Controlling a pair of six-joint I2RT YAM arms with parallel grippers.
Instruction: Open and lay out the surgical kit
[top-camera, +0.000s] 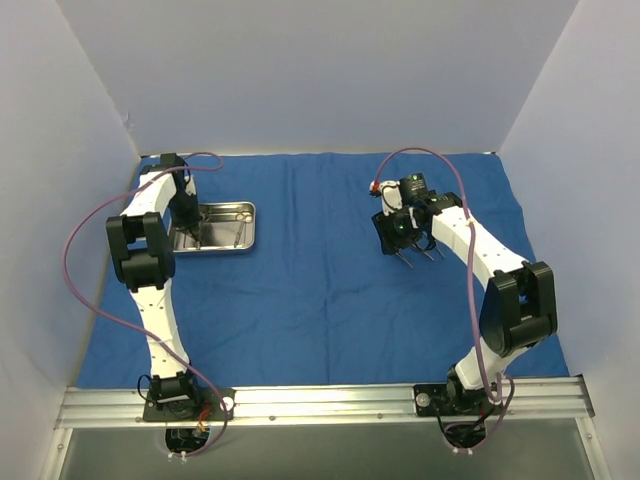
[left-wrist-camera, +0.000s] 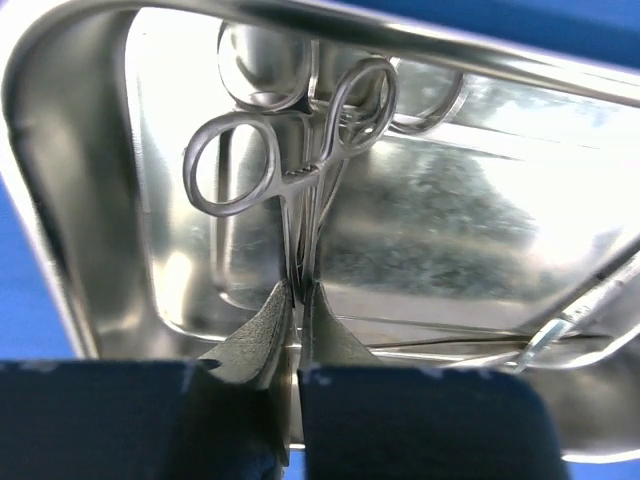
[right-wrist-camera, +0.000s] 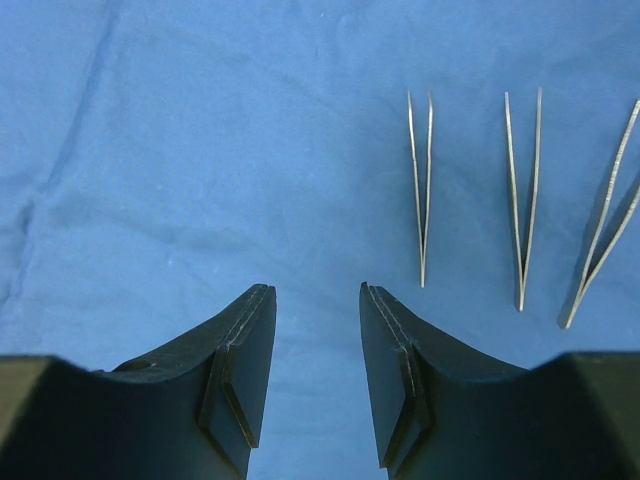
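The steel tray (top-camera: 243, 245) at the left holds several instruments. In the left wrist view my left gripper is shut on the shafts of ring-handled scissors (left-wrist-camera: 230, 205), inside the tray (left-wrist-camera: 480, 200); more ring handles lie beneath them, and other instruments lie at the tray's right. My right gripper is open over the blue cloth, nothing between its fingers. Several tweezers (right-wrist-camera: 423, 245) lie in a row on the cloth to its upper right in the right wrist view, tips apart.
The blue cloth (top-camera: 320, 300) is bare through the middle and front. Grey walls (top-camera: 330, 80) border the back and sides. Looping cables run above both arms.
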